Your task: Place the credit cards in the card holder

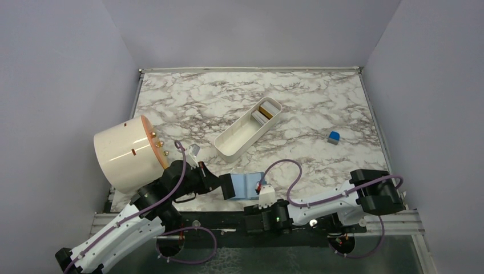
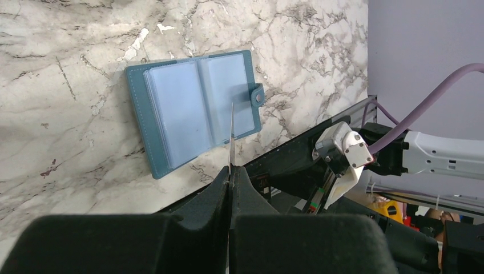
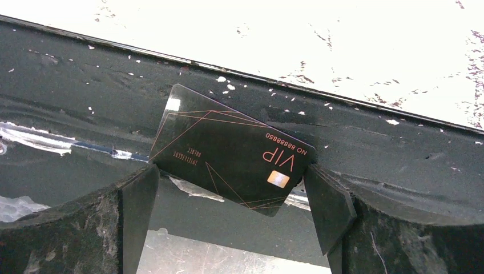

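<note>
The blue card holder (image 1: 245, 186) lies open on the marble table, clear sleeves showing (image 2: 182, 114). My left gripper hovers over it, shut on something thin seen edge-on, probably a card (image 2: 232, 137); in the top view a dark flat piece (image 1: 227, 186) stands at its tip. My right gripper is down at the table's front edge, open around a black VIP card (image 3: 228, 148) on the dark rail; whether the fingertips touch it is unclear.
A white tray (image 1: 240, 137) with several stacked cards stands behind the holder. A white cylinder (image 1: 122, 154) is at the left, a small blue object (image 1: 334, 137) at the right. The back and right of the table are mostly clear.
</note>
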